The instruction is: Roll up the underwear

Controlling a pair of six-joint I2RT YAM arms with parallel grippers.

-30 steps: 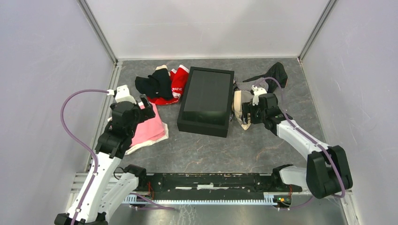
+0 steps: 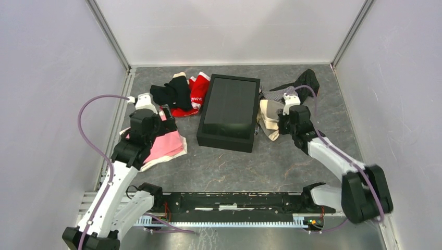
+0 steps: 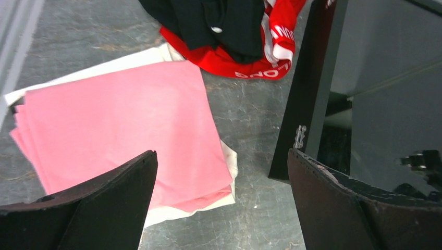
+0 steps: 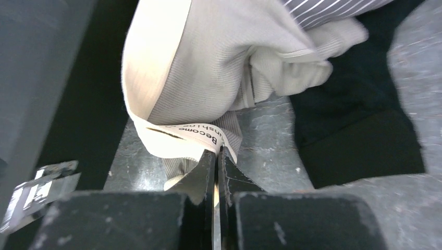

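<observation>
A grey-beige underwear (image 4: 203,62) with a cream, lettered waistband (image 4: 148,67) lies crumpled beside the black box in the right wrist view. My right gripper is shut, its tips pinching the folded edge of that waistband. The band bends up toward the tips. From above, the right gripper (image 2: 281,124) covers part of the cloth. On the left, pink cloth (image 3: 125,120) lies flat over a cream one (image 3: 229,161). Above it my left gripper stands wide open, with nothing held between its fingers.
A black box (image 2: 224,141) stands in the middle between the arms. Red cloth (image 2: 199,91) and black cloth (image 2: 172,94) lie at back left. Striped cloth (image 2: 281,94) and dark cloth (image 2: 308,80) lie at back right. Front floor is clear.
The right gripper was open over the beige cloth one second ago and is shut now, with its arm shifted slightly right. The left arm has moved slightly right.
</observation>
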